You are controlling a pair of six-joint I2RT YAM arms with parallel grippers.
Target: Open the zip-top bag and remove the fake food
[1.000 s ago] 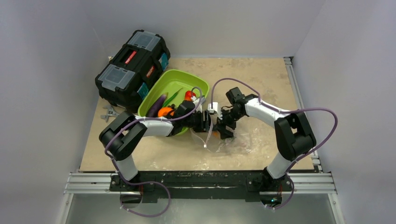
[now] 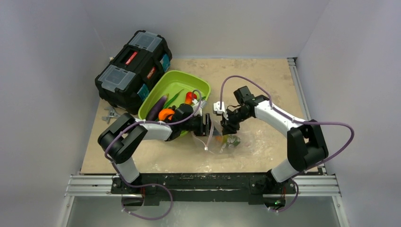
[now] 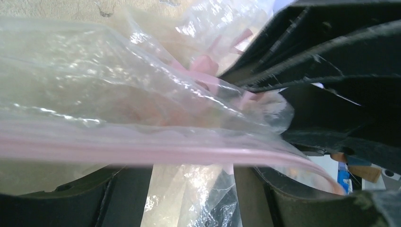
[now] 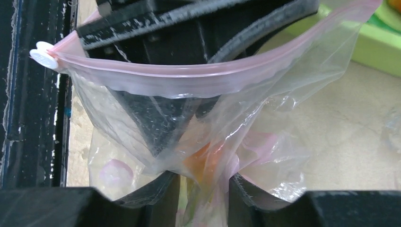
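The clear zip top bag point(image 2: 236, 146) lies at the table's middle with fake food inside, orange and green showing through. Its pink zip rim point(image 4: 189, 68) stands raised and spread. My left gripper point(image 2: 204, 124) is open at the bag's mouth; in the left wrist view the plastic and rim cross in front of its fingers point(image 3: 118, 198). My right gripper is part open over the lower bag, with crumpled plastic and yellow-orange food between its fingertips; whether it grips them cannot be told.
The green bin point(image 2: 198, 80) with fake vegetables stands behind my left arm, beside a black toolbox point(image 2: 135, 71). A grey metal tool point(image 2: 111, 113) lies at the left. The back right of the table point(image 2: 265, 75) is clear.
My right arm has moved toward the right and slightly back, uncovering more green in the bag. My left gripper has shifted only slightly.
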